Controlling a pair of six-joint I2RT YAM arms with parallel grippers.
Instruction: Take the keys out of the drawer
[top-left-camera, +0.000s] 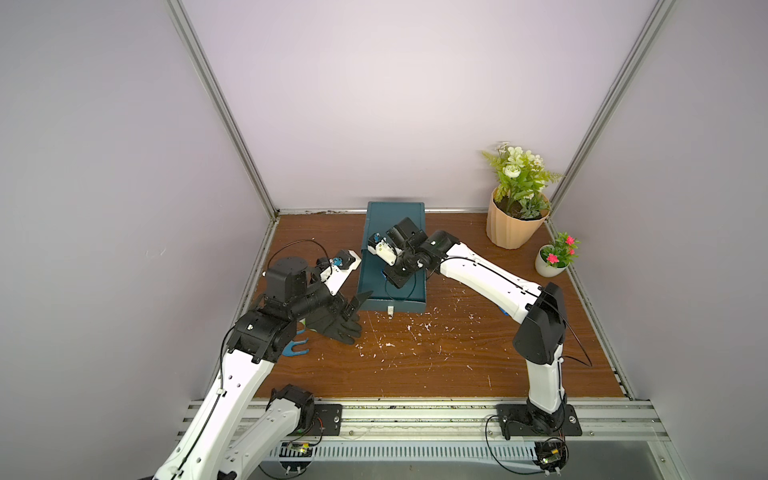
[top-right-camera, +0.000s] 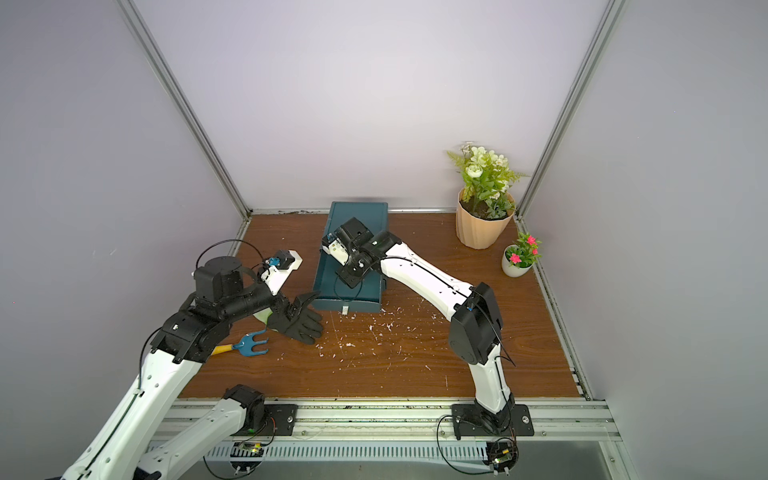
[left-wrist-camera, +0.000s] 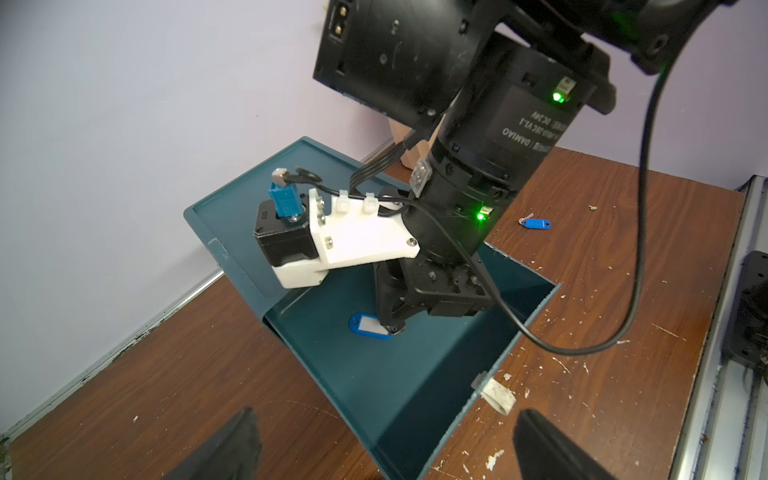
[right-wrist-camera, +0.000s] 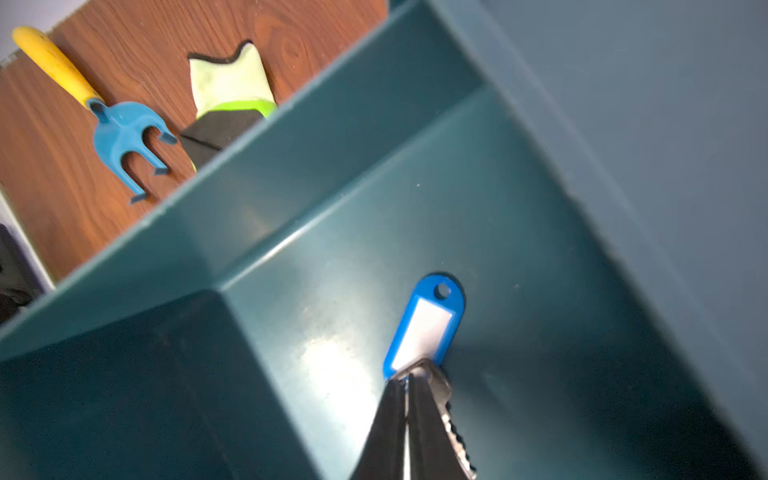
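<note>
Inside the teal drawer box lies a key (right-wrist-camera: 456, 444) with a blue tag (right-wrist-camera: 420, 332), seen in the right wrist view. My right gripper is down in the box at the key's head, its fingertips close together; whether the key is between them I cannot tell. My left gripper stands open above the table at the box's near left, nothing between its fingers.
A dark glove (top-right-camera: 296, 324) and a blue fork (top-right-camera: 249, 344) lie front left. Two potted plants (top-left-camera: 512, 228) stand back right. Another blue tag (left-wrist-camera: 534, 224) lies on the table right of the box.
</note>
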